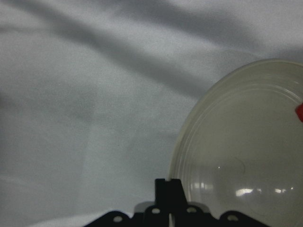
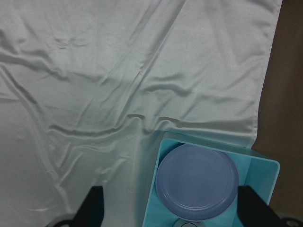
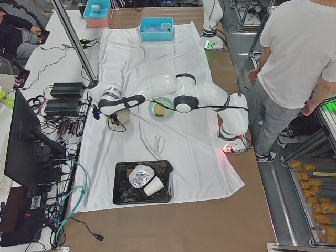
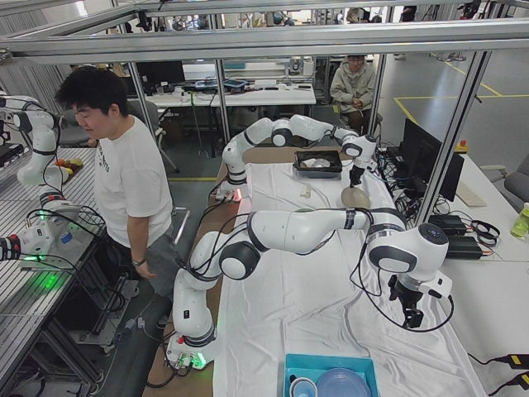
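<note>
My left gripper is shut at the rim of a pale round plate (image 1: 246, 142), with a small red piece (image 1: 299, 111) at that frame's right edge; whether the rim is between its fingers cannot be told. My right gripper stands open above the white cloth (image 2: 94, 56) and a blue bin (image 2: 267, 175) holding a blue plate (image 2: 196, 179) and a cup. A green plate (image 3: 160, 115) with a yellow piece (image 3: 158, 109) lies under an arm in the camera left view.
A black tray (image 3: 121, 194) with a foil item (image 3: 140, 175) and a white cylinder (image 3: 154, 186) sits at one end of the cloth. A small pale object (image 3: 159, 143) lies mid-cloth. A monitor and cables line one side; a person (image 3: 294, 63) stands on the other.
</note>
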